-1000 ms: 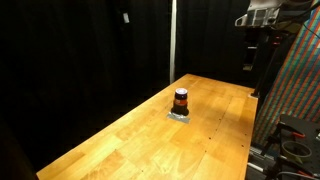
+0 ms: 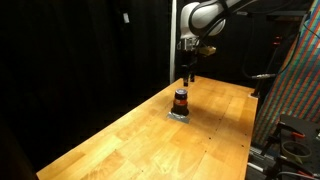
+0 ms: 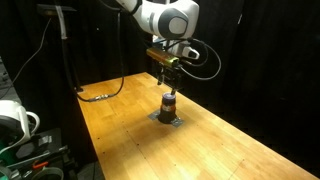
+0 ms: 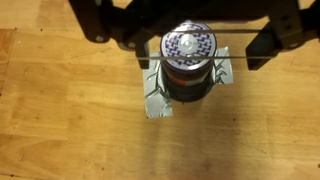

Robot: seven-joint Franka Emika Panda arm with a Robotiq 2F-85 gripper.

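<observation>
A dark round jar-like object (image 2: 181, 98) with an orange band stands upright near the middle of the wooden table. From above, the wrist view shows its purple-and-white checkered lid (image 4: 188, 44). Silver tape (image 4: 157, 97) lies around its black base on the tabletop. My gripper (image 2: 188, 80) is just above the object in both exterior views. In the wrist view its two fingers stand wide apart, one on each side of the lid, and thin lines cross the gap between them. Nothing is visibly held.
Bare wooden table (image 2: 120, 142) surrounds the object on all sides. Black curtains (image 2: 75, 70) hang behind it. A cable (image 3: 95, 98) hangs from the arm near one end of the table. Stands and other gear (image 3: 38, 150) are beyond the table edge.
The arm has come in from the upper right of exterior view 1, moving left and down until the gripper is over the object. The object has not visibly moved.
</observation>
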